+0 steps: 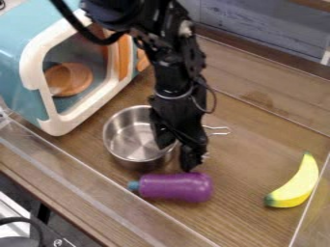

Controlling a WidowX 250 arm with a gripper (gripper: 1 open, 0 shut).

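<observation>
My black gripper (176, 150) is low over the right side of a steel pot (127, 137) with a wire handle to the right. Its fingers reach down at the pot's right rim; whether anything is between them is hard to tell. A purple eggplant (175, 187) with a teal tip lies just in front of the pot, below my gripper. A yellow banana (295, 181) lies on the right of the wooden counter.
A light blue and white toy microwave (62, 123) with orange dishes inside stands at the upper left, close to the pot. The back right of the counter (258, 96) is clear.
</observation>
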